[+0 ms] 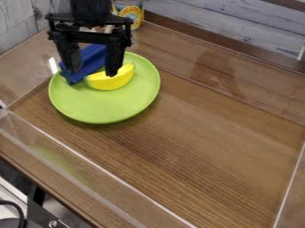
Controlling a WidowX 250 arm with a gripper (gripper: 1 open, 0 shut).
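Note:
My black gripper (89, 55) hangs over a green plate (102, 107) at the upper left, its two fingers standing apart, open. A yellow object (113, 80), perhaps a bowl or fruit, sits on the plate below and behind the right finger. A blue object (81, 69) lies at the plate's back left, partly hidden by the gripper. Whether the fingers touch either thing I cannot tell.
A can with a yellow label (128, 14) stands at the back. The wooden table (202, 151) is clear to the right and front. A cable shows at the lower left.

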